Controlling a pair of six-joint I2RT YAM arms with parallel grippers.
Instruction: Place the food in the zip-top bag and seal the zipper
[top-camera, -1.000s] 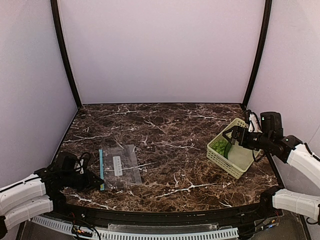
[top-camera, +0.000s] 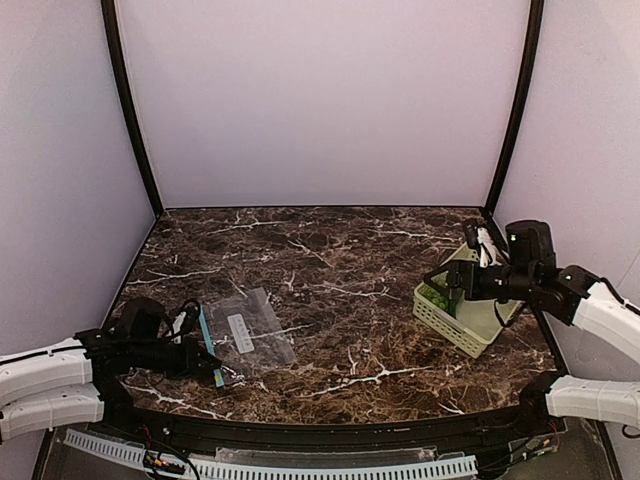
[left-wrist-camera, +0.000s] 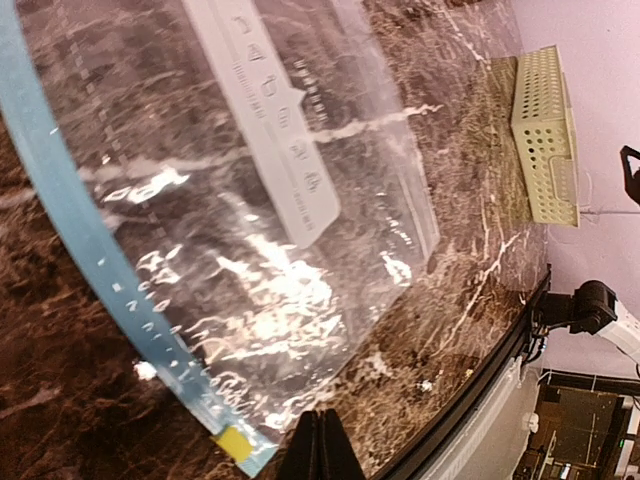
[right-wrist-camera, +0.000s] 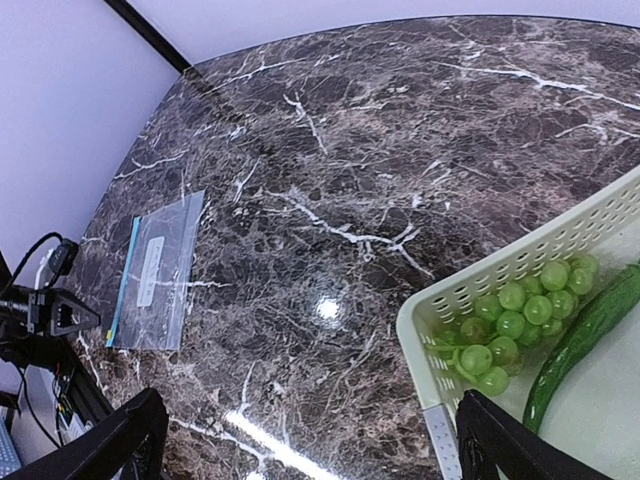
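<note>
The clear zip-top bag (left-wrist-camera: 345, 190) lies flat at the table's left, its blue zip strip (left-wrist-camera: 110, 275) along the left side. A yellow slider (left-wrist-camera: 234, 444) sits at the strip's near corner. My left gripper is shut with nothing between its fingers, to the right of that slider and apart from it in the left wrist view. Green grapes (right-wrist-camera: 530, 305) and a long green vegetable (right-wrist-camera: 592, 335) lie in the cream basket (right-wrist-camera: 412, 330). My right gripper stands open with its fingers wide apart, by the basket's left wall.
The perforated basket stands at the table's right side, and the right arm partly covers it in the top view. Between bag and basket the dark marbled table (top-camera: 340, 310) is bare. A black rail (top-camera: 330, 428) runs along the front edge.
My left gripper has moved right. Its fingers have closed without catching the yellow slider on the bag. The right gripper has shifted left and towards the front over the basket.
</note>
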